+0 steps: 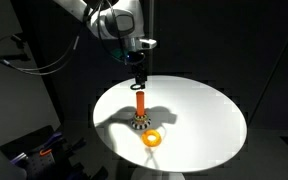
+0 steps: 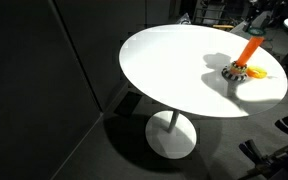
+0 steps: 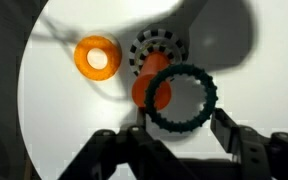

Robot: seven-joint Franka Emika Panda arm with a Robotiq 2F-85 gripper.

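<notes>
A dark green ring (image 3: 212, 84) is in the air, between or just beyond the fingertips of my gripper. The fingers stand apart, one on each side of it; whether they press on it I cannot tell. In the first exterior view the ring (image 1: 137, 87) appears just above the orange post (image 1: 140, 102), with my gripper (image 1: 138, 78) over it. The wrist view shows the post (image 3: 152, 88) partly overlapped by the ring's left side, so the two look not fully lined up. Under the post is a black-and-white base (image 3: 144, 44).
An orange ring (image 3: 97, 58) lies flat on the white round table (image 1: 209, 115), close to the base. Most of the tabletop away from the post is bare. In the second exterior view, the table's rim (image 2: 144, 88) curves down the left side.
</notes>
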